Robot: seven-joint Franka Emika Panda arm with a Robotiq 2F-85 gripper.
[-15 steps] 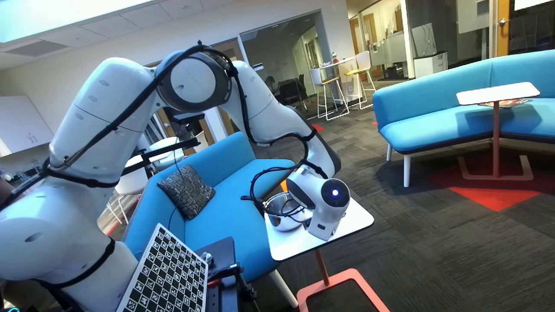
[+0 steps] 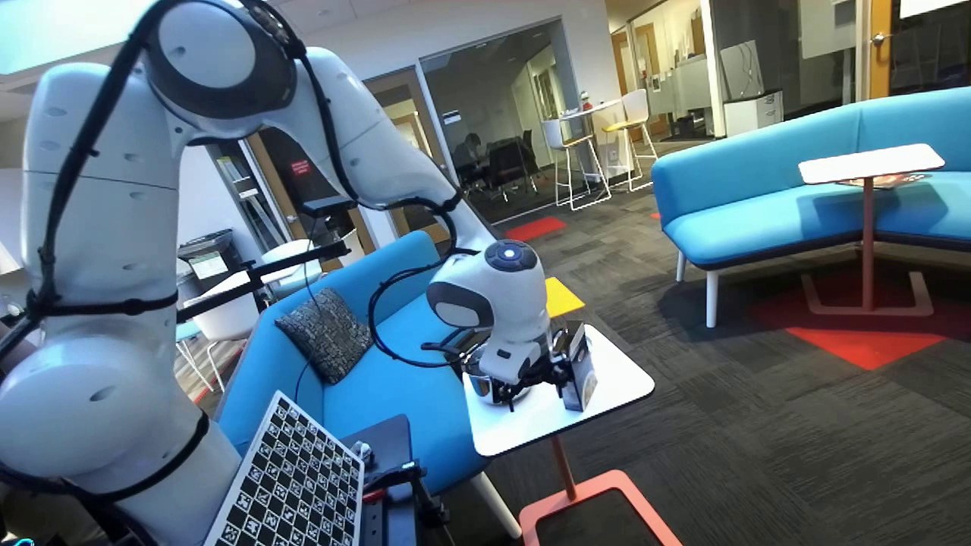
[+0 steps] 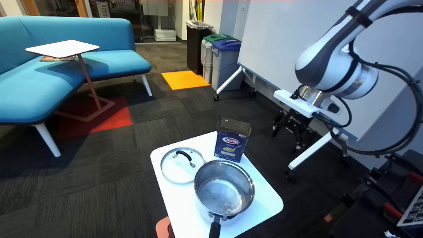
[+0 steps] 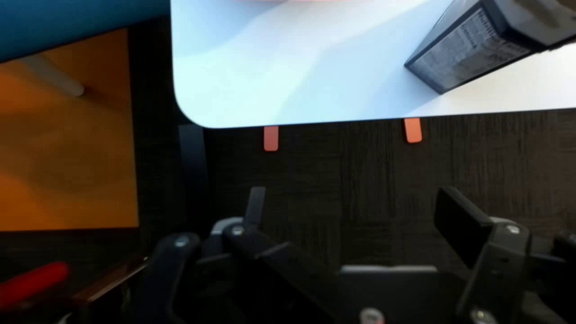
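Observation:
On the white table (image 3: 257,198), a steel pot (image 3: 224,189) stands uncovered, its inside looking empty apart from some marks on the bottom. Its lid (image 3: 181,165), glass with a black handle, lies flat beside it. Behind the pot a dark blue Barilla pasta box (image 3: 231,139) stands upright. My gripper (image 3: 291,137) hangs off to the box's side, apart from it. In the wrist view the gripper is open, its fingers wide apart with only dark floor between them. The box (image 4: 475,48) shows at the upper right there, over the table's edge.
In exterior view 1 a blue sofa (image 2: 400,391) runs along the table's left side. The checkered board (image 2: 291,482) stands near my base. A whiteboard (image 3: 317,51) on a wheeled frame rises behind my arm. The table's front corner (image 3: 273,204) is bare.
In exterior view 1 my arm has drawn back toward its base, and the hand has shifted left and up. The box, hidden behind the hand before, now shows.

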